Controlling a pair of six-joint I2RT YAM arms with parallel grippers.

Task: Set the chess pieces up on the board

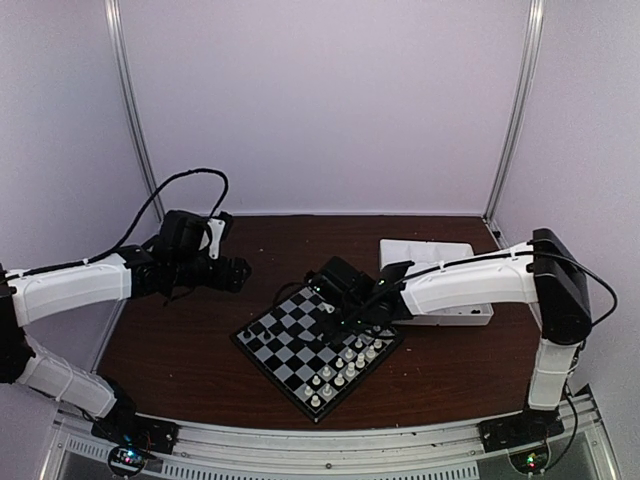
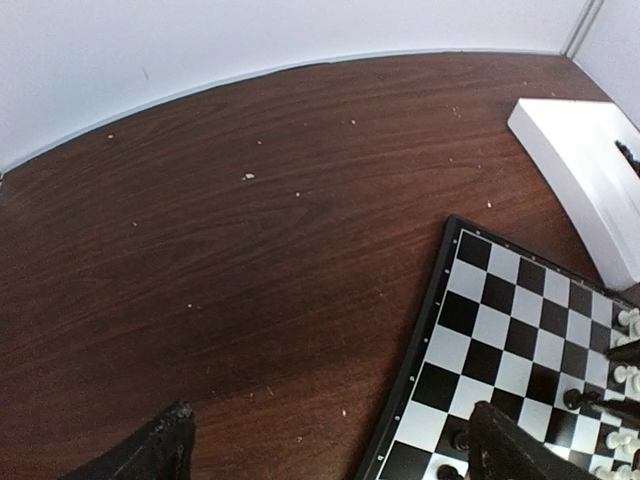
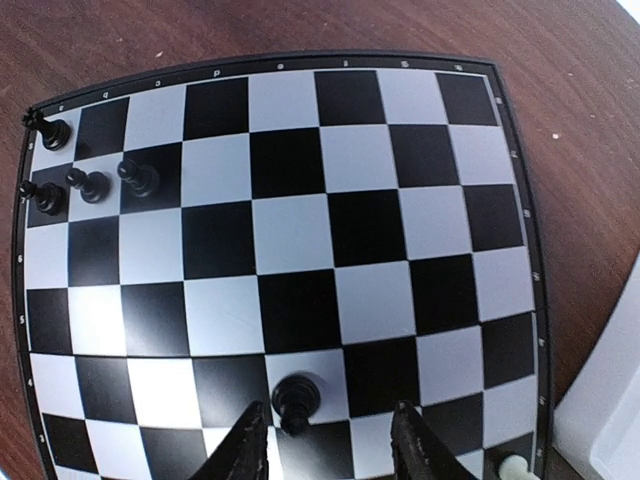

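The chessboard (image 1: 290,360) lies on the wooden table with white pieces (image 1: 315,400) along its near right edges. In the right wrist view several black pieces (image 3: 90,186) stand in the far left corner, and a lone black piece (image 3: 296,397) stands lower middle. My right gripper is over the board with its fingers apart beside that lone piece, the piece nearer the left finger. My left gripper hangs open over bare table left of the board, nothing between its fingers.
A white box (image 1: 450,312) sits behind the board at the right, partly behind my right arm. The table's back left (image 1: 280,245) is clear.
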